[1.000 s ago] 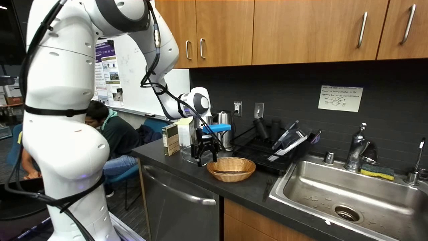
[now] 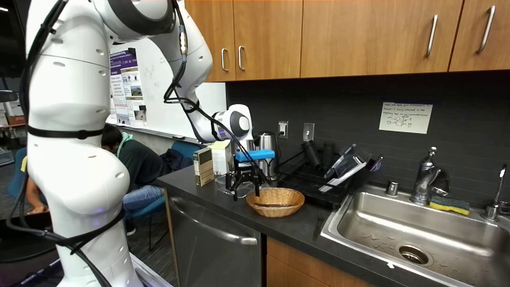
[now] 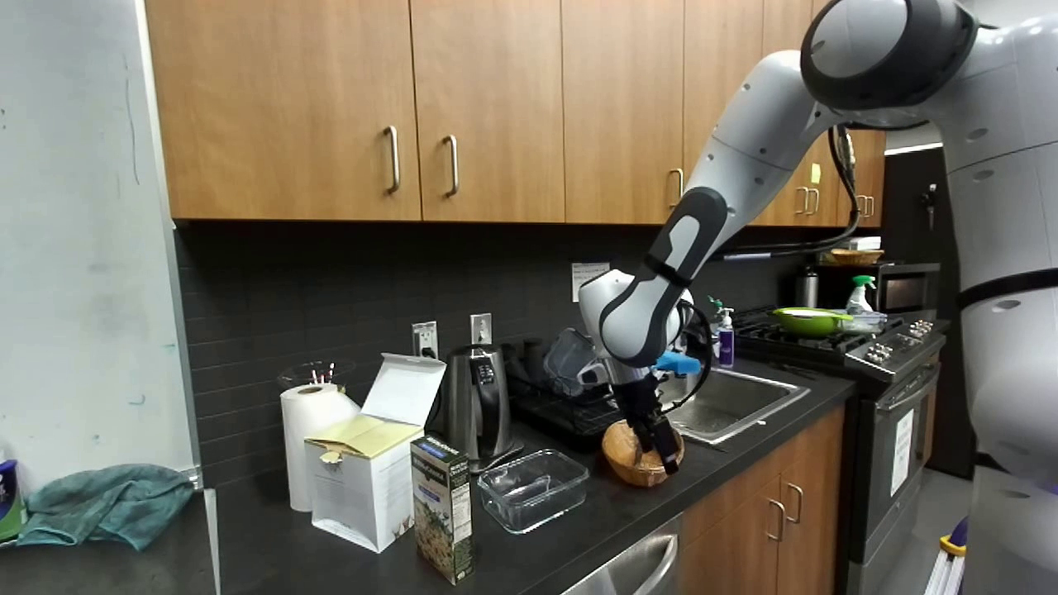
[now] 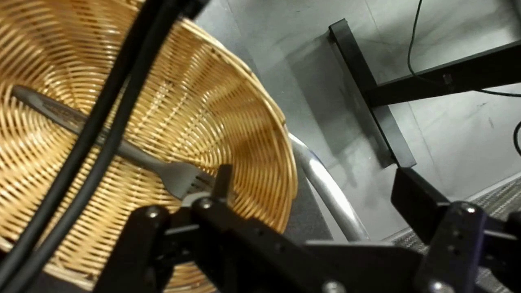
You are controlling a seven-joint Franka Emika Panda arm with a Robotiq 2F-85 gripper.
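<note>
The wicker basket [image 2: 275, 203] rests on the dark counter, left of the sink. A metal fork [image 4: 139, 155] lies across the basket's bottom in the wrist view, its tines partly hidden behind one fingertip. My gripper [image 2: 246, 192] hangs at the basket's left side, pointing down. Its fingers [image 4: 420, 200] are spread wide, with nothing held between them. One fingertip is over the basket's inside, while the other is out beyond the rim. A second fork [image 2: 320, 224] lies on the counter between basket and sink.
A clear glass container [image 3: 533, 491], a food box [image 3: 442, 511], a white carton [image 3: 362, 491] and a kettle [image 3: 476, 406] stand along the counter. Behind the basket is a loaded black dish rack [image 2: 313, 184]. The sink [image 2: 420, 234] lies to the right.
My gripper has shifted only slightly beside the basket, and its fingers are still spread wide. The basket stays in the same place.
</note>
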